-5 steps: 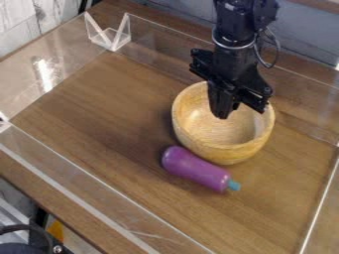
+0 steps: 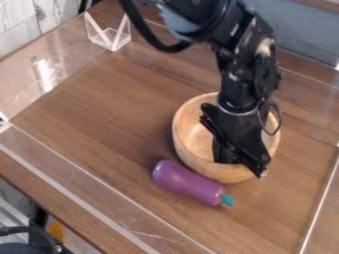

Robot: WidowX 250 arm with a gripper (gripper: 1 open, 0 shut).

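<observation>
A wooden bowl [image 2: 195,140] sits on the table in the centre right of the view. The black arm reaches down over it, and the gripper [image 2: 247,164] is low at the bowl's front right, hiding much of its inside. No object shows between the fingers, which look shut. A purple cylinder with a teal tip [image 2: 188,182] lies on the table in front of the bowl, to its left.
The wooden table [image 2: 93,119] is clear on the left. A clear plastic piece with white edges [image 2: 109,32] stands at the back left. The table's edges show at left and right.
The arm and gripper have moved down and toward the front, from above the back of the bowl to its front right. The bowl and purple cylinder have shifted a little toward the front.
</observation>
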